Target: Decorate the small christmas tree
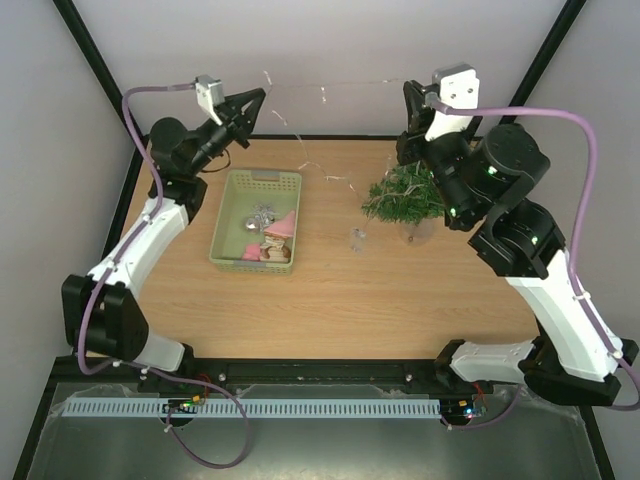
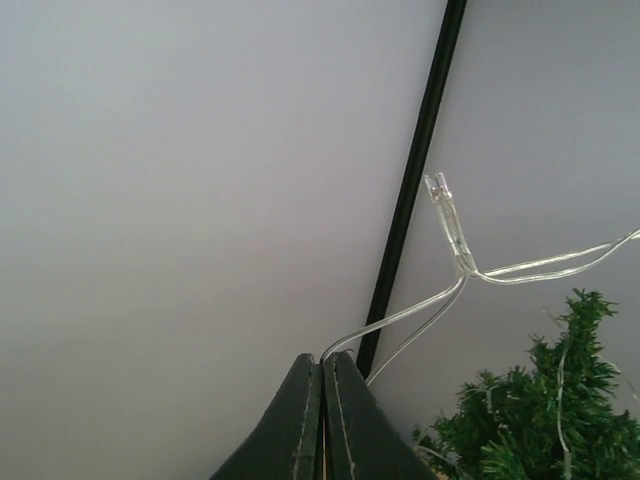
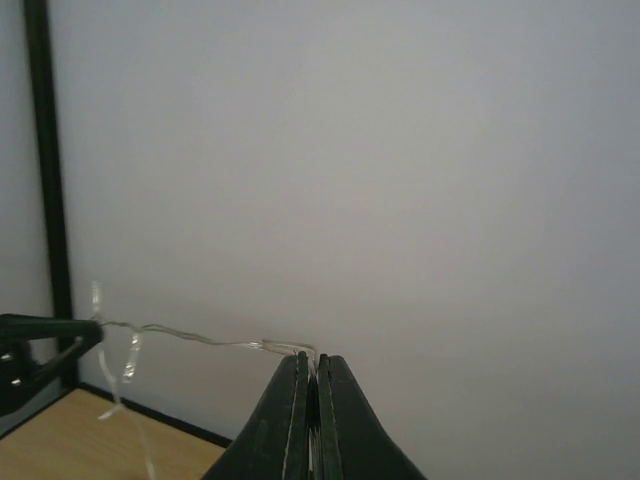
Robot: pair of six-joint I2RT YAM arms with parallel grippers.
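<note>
A clear string of lights (image 2: 455, 235) stretches between my two raised grippers, with its loose strands hanging toward the small green tree (image 1: 400, 195) at the right of the table. My left gripper (image 1: 258, 100) is shut on the thin wire, which leaves its fingertips. My right gripper (image 1: 410, 90) is also shut on the wire, high beside and above the tree. The tree stands in a clear base (image 1: 418, 230), partly hidden by the right arm in the top view.
A green basket (image 1: 225, 225) with silver ornaments and pink figures sits left of centre on the wooden table (image 1: 330, 310). The table's middle and front are largely clear. White walls surround it.
</note>
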